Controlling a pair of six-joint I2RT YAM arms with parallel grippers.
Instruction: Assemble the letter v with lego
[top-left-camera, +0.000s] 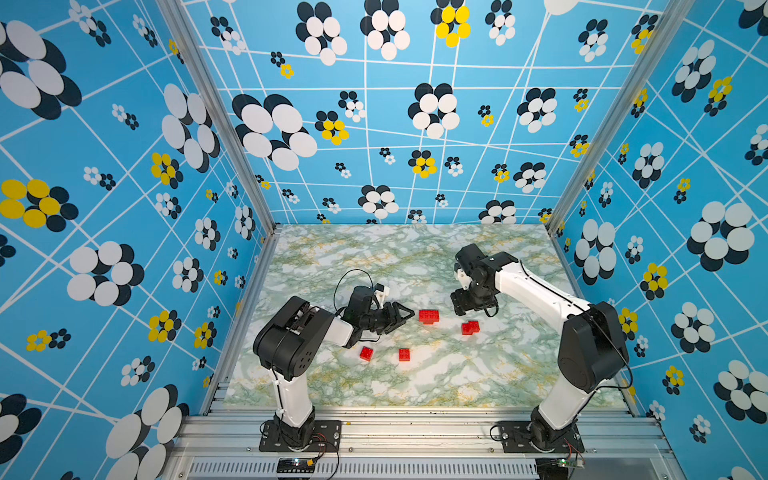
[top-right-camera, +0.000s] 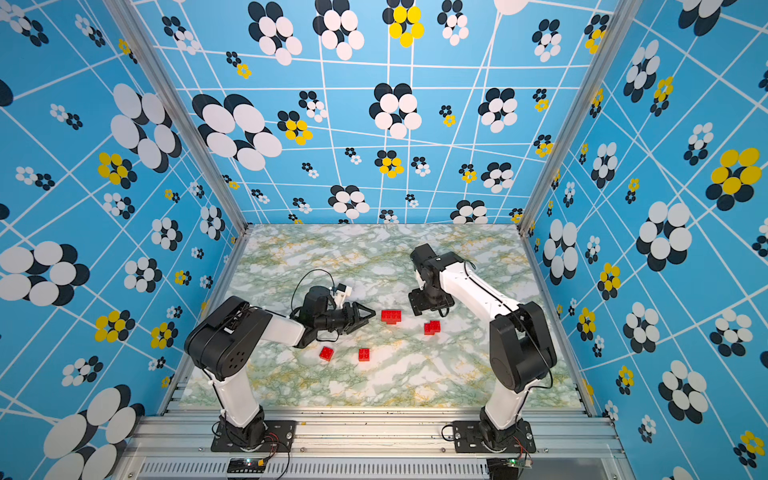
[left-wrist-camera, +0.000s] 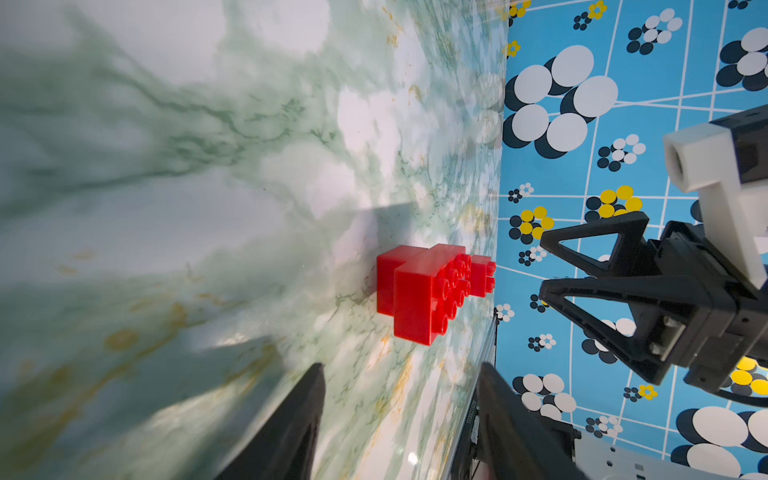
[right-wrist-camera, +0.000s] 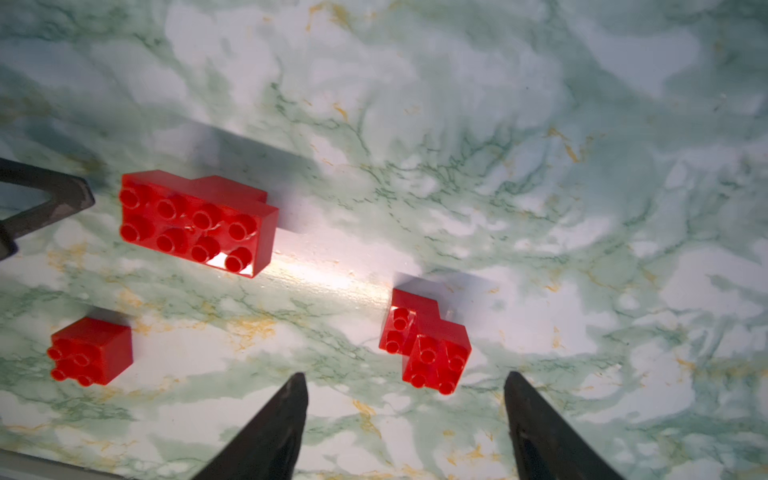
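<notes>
A red block assembly (right-wrist-camera: 192, 220), a long studded brick on a smaller one, rests on the table between the arms. Just to its left, my left gripper hangs open and empty, pointing its fingertips toward it. To the right of that assembly lies a second red piece (right-wrist-camera: 424, 344), two small bricks joined with an offset. My right gripper is raised above the table behind this piece, fingers apart and empty. Nearer the front are two loose red bricks, one tilted (top-left-camera: 365, 353) and one squarer (top-left-camera: 404, 354).
Marbled table (top-left-camera: 320, 248) is bare along the back and front. Patterned blue walls enclose the sides and rear. The left fingers (right-wrist-camera: 56, 196) come close to the larger assembly in the right wrist view.
</notes>
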